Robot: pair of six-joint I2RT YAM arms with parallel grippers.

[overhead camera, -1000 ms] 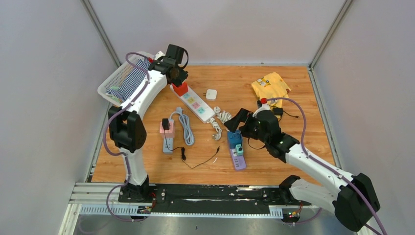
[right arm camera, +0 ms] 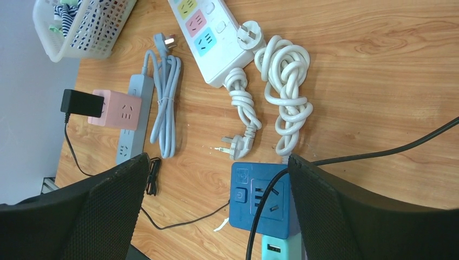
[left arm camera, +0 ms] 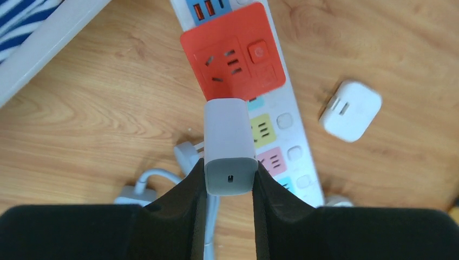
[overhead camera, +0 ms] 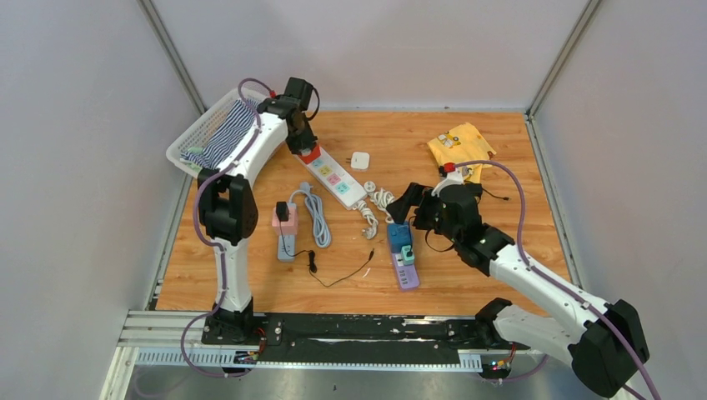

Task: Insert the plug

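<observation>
My left gripper [overhead camera: 308,147] is at the far left, over the red adapter [left arm camera: 235,51] on the white power strip [left arm camera: 288,132]. In the left wrist view a small white charger plug [left arm camera: 229,135] with a dark port on its near end sits between its fingers, which are against both sides. The charger's far end overlaps the adapter's near edge; its prongs are hidden, so I cannot tell whether they touch the sockets. My right gripper stands open above the blue adapter [right arm camera: 253,197], nothing held between its fingers, a black cable running past.
Another white charger [overhead camera: 359,161] lies right of the strip. The white basket [overhead camera: 178,148] is close on the left. A grey cord [right arm camera: 166,103], pink adapter [right arm camera: 122,111] and white cords [right arm camera: 287,81] lie nearer. The yellow bag [overhead camera: 463,150] is at the back right.
In the top view my left gripper has shifted slightly nearer, staying by the red adapter. The right arm has barely moved.
</observation>
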